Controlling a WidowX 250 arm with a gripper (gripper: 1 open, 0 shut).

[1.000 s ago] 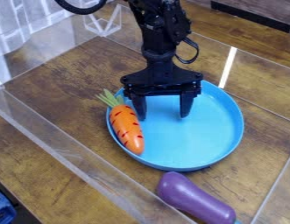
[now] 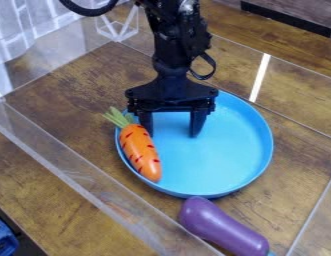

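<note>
The black gripper (image 2: 168, 118) hangs over the back half of a round blue plate (image 2: 232, 150), its two fingers spread open and pointing down, one near the carrot's top and one toward the plate's middle. An orange toy carrot (image 2: 140, 154) with green leaves lies along the plate's left side.
A purple eggplant (image 2: 224, 226) lies on the wooden table below the plate at the lower right. Clear plastic walls border the work area at the left and front. A small blue object (image 2: 1, 240) sits at the lower left corner. The table is bare left of the plate.
The gripper has shifted slightly left, toward the carrot. The plate and carrot appear moved slightly left as well.
</note>
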